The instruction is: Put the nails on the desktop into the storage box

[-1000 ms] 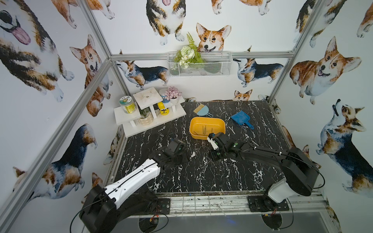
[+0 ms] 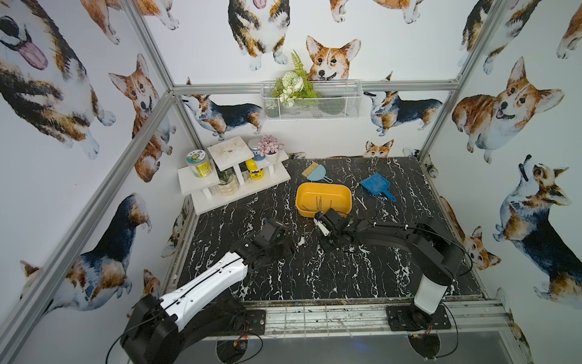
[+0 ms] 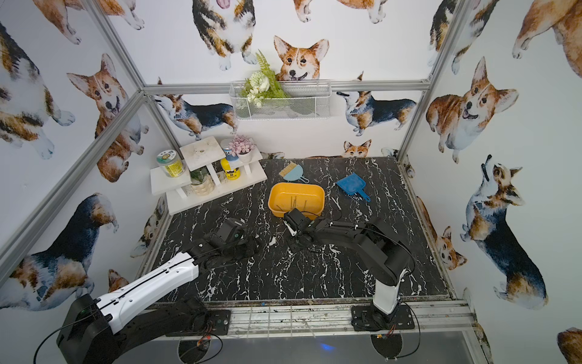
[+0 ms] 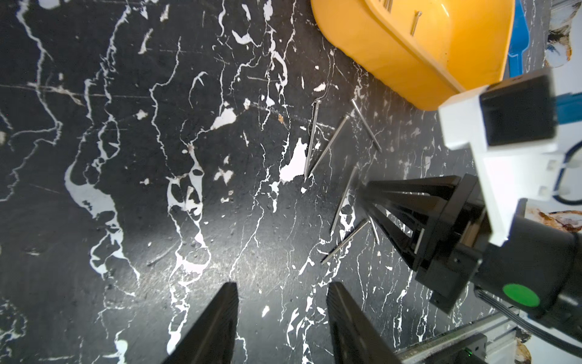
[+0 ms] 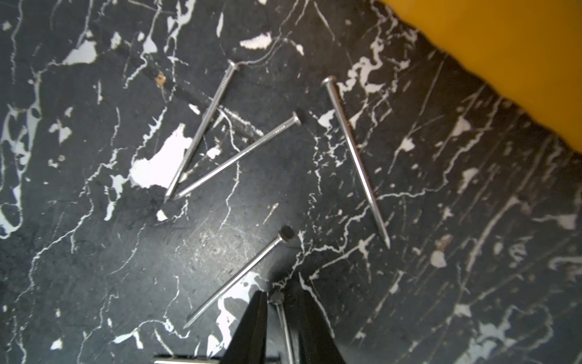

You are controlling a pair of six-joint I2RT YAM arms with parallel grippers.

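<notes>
Several silver nails lie loose on the black marbled desktop, among them a pair [image 5: 200, 136] in a V, one by itself [image 5: 357, 160] and a slanted one [image 5: 239, 279]. The yellow storage box [image 2: 306, 188] is behind them with some nails [image 4: 416, 23] inside. My right gripper points down low over the nails, part open. Another nail [image 5: 283, 327] shows between its fingers; whether they touch it cannot be told. My left gripper hovers over bare desktop left of the nails, fingers apart and empty.
A blue dustpan [image 2: 376, 184] lies right of the box, and a small brush with a light-blue pan [image 2: 316, 173] behind it. A white shelf [image 2: 242, 189] stands at the back left. Desktop below the left gripper is mostly clear.
In the top left view my right arm has come leftward, its gripper sinking and shifting left in front of the box. The left arm has barely moved.
</notes>
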